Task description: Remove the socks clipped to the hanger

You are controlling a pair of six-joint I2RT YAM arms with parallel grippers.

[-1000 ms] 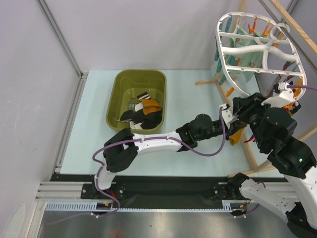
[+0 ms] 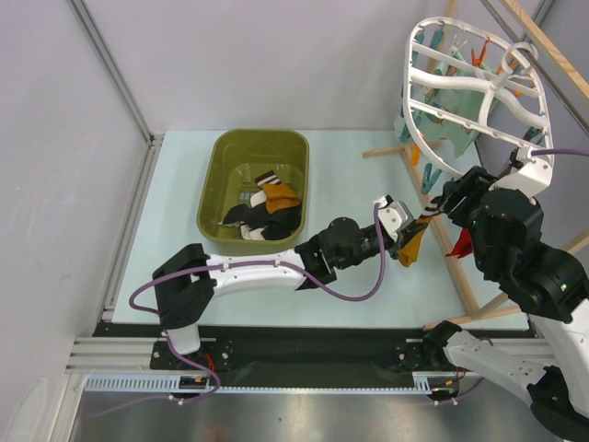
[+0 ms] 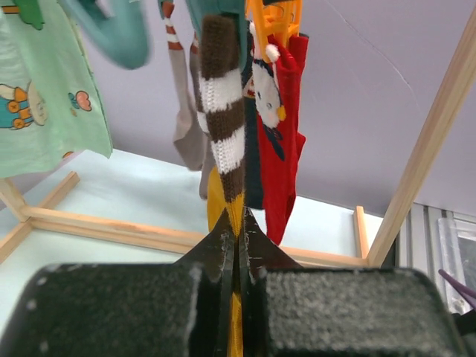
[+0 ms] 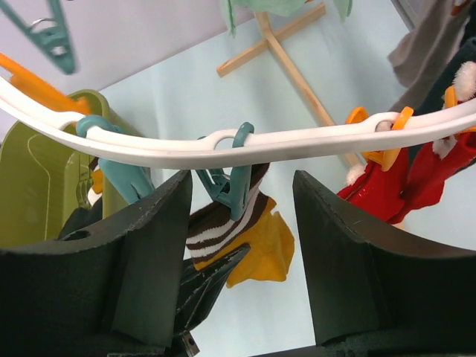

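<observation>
A sock (image 3: 224,119) with brown-white stripes and a mustard foot hangs just beneath a teal clip (image 4: 239,186); its upper end reaches that clip, and whether the clip still grips it I cannot tell. My left gripper is shut on this sock, its mustard cloth passing between the fingertips. In the right wrist view, my right gripper is open, with its fingers apart on either side of the clip and the rim. The white hanger (image 2: 448,87) is at upper right. A red sock (image 3: 286,134) hangs from an orange clip (image 3: 279,18).
An olive bin (image 2: 210,175) with several socks inside stands left of the hanger. Green cloth (image 3: 52,82) and grey socks (image 3: 190,123) also hang close by. The wooden stand (image 2: 451,249) rises at right. Table between bin and stand is clear.
My left gripper has moved left, with the striped sock following it. The hanger has swung and shifted leftward. My right gripper moved right and upward in the top view.
</observation>
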